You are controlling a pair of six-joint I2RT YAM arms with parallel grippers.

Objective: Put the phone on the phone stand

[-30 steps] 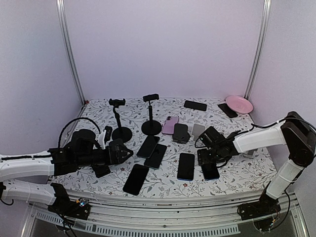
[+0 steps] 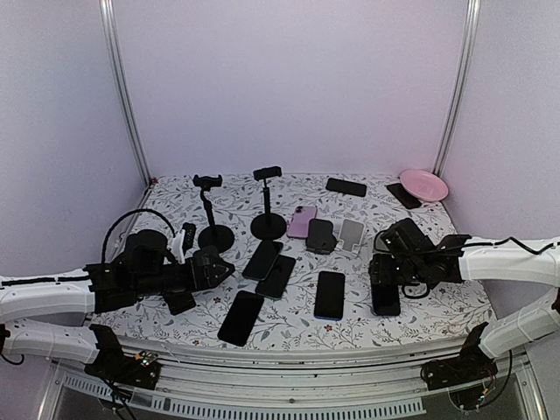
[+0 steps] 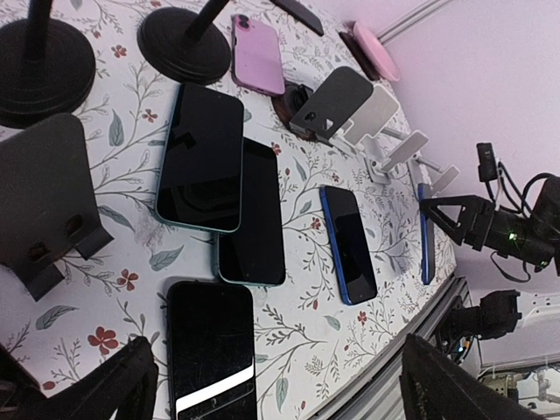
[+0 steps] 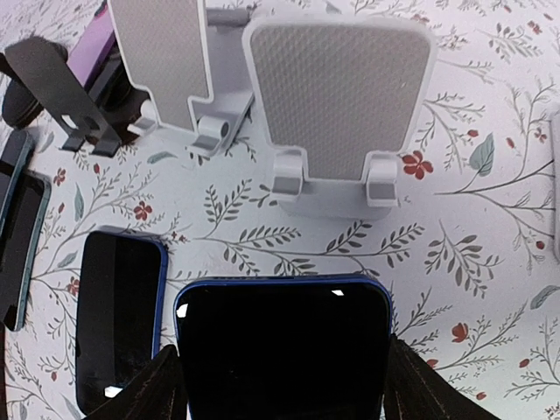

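Note:
My right gripper is shut on a black phone with a blue edge, which is held tilted low over the table, its top end toward the white phone stand just beyond it in the right wrist view. A second white stand is to its left, beside a dark stand. My left gripper stands open at the table's left, above several phones; in the left wrist view a black phone lies between and beyond its fingers.
Two tall black stands stand at the back left, with a pink phone beside them. A pink plate is at the back right. Other black phones lie flat across the front and middle.
My right gripper has moved rightward with the phone, which has shifted right and now appears more upright. The left arm has stayed put.

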